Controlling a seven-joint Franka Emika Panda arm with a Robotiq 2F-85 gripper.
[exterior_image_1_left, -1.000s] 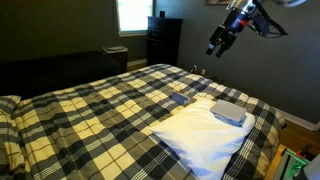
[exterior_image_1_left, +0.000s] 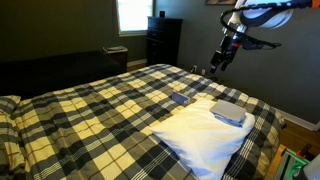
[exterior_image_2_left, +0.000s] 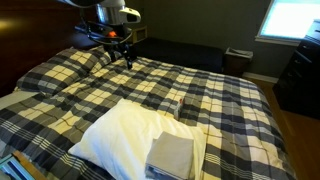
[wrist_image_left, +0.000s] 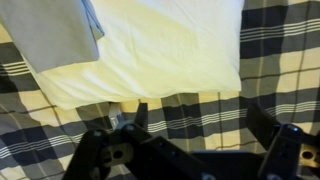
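Note:
On the plaid bedspread lies a plump white pillow. A folded grey cloth (exterior_image_2_left: 171, 156) rests on top of it near one edge; the wrist view shows part of the same grey cloth (wrist_image_left: 55, 35) at upper left. Beyond the white pillow sits a small greyish object (exterior_image_1_left: 180, 98), apparently boxy, directly on the plaid. My gripper hangs in the air above the bed, open, its fingers wide apart and nothing between them. Below the fingers, plaid fabric and the white edge are visible.
Much of the plaid bedspread (exterior_image_1_left: 75, 125) is bare. Pillows in plaid covers (exterior_image_2_left: 60, 70) lie at one end of the bed. A dark dresser (exterior_image_1_left: 164, 42) and a small table (exterior_image_1_left: 115, 50) stand farther off by the wall.
My gripper has come down toward the bed and the arm's pose has shifted. The pillow, the cloth and the small object have stayed where they were.

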